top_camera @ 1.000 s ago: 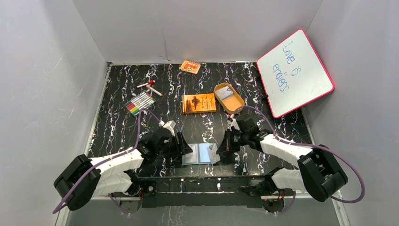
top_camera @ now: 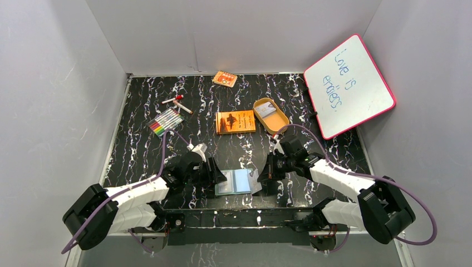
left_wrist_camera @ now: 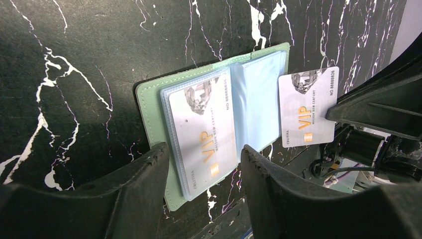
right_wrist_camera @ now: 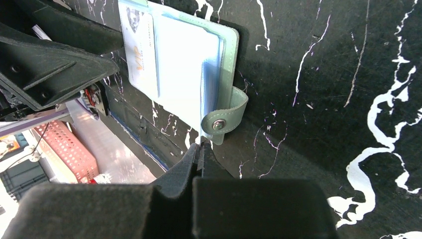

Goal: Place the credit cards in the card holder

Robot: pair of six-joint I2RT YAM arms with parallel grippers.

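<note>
An open pale-green card holder with clear sleeves lies at the table's front; a VIP card shows on its left side. My left gripper is at that left edge, its fingertips around the left stack; whether they grip it is hard to see. A second VIP card is pinched in my right gripper, which is shut on it at the holder's right end, beside the snap strap; in the right wrist view it appears edge-on.
An orange tray with white cards sits at the back right, beside an orange book. Markers lie at the left, a whiteboard leans at the right. Bare table lies between book and holder.
My right gripper and its card have shifted slightly at the holder's right end. My left gripper looks unchanged.
</note>
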